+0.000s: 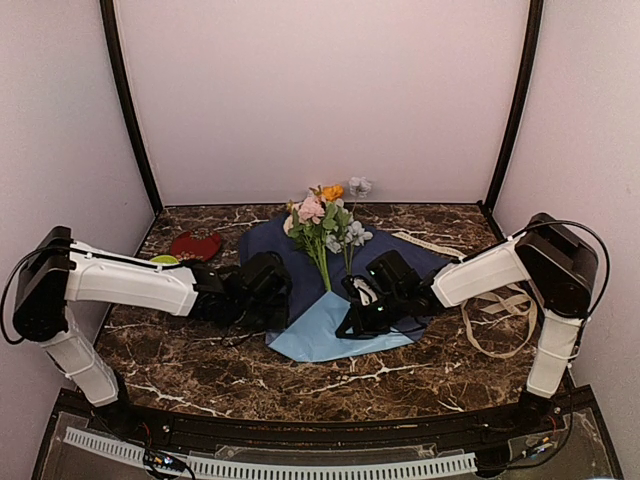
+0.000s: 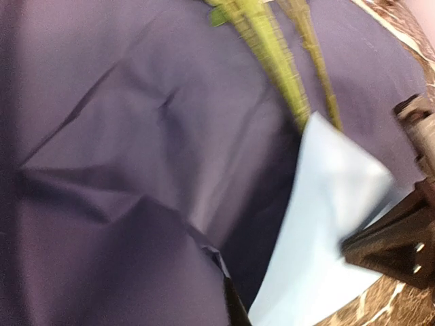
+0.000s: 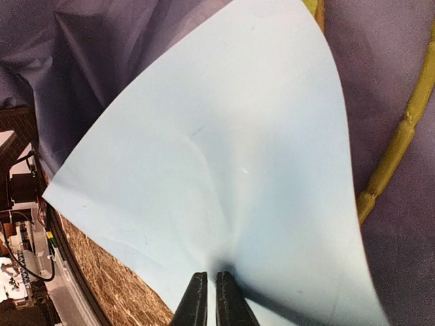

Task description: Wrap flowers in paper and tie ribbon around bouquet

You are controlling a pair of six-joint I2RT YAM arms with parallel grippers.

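The fake flowers [image 1: 315, 215] lie on dark blue wrapping paper [image 2: 122, 136], stems [image 2: 272, 54] pointing toward me and partly under a light blue sheet [image 3: 211, 156]. My right gripper is shut, pressed low on the light blue sheet, nothing visible between its fingers; it also shows at the right of the left wrist view. My left gripper [image 1: 270, 325] is at the left edge of the sheets; only a dark fingertip shows at the bottom of the left wrist view, by a crease in the dark paper, so its hold is hidden.
Beige ribbon [image 1: 480, 345] lies loose at the right on the marble table [image 1: 440, 390]. A red object [image 1: 195, 245] and a yellow-green one [image 1: 163, 259] sit at the back left. The front of the table is clear; walls stand on three sides.
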